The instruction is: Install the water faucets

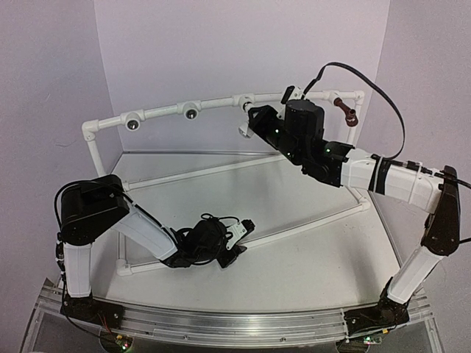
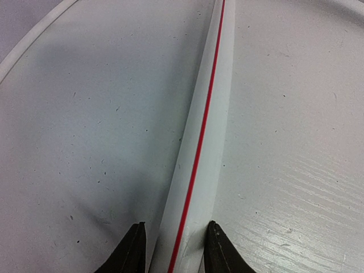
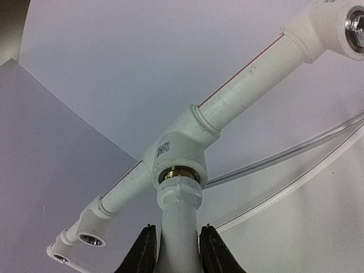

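Observation:
A white faucet [image 3: 181, 227] hangs from the middle tee fitting [image 3: 185, 151] of the upper pipe, its brass thread [image 3: 179, 173] partly showing at the socket. My right gripper has its fingers close against both sides of the faucet's body, shut on it. In the top view, a bit of white faucet [image 1: 245, 131] peeks out below that gripper. A brown faucet [image 1: 346, 110] sits at the right end of the upper pipe. Down at the lower front pipe [image 2: 202, 125], my left gripper straddles the tube; whether both fingers press on it is unclear.
Two tees with dark sockets, one at the far left [image 1: 132, 121] and one beside it [image 1: 191, 111], are empty. The white frame stands against the back walls. A metal rail [image 1: 228, 327] runs along the front; the white panel [image 1: 316, 276] before the lower pipe is clear.

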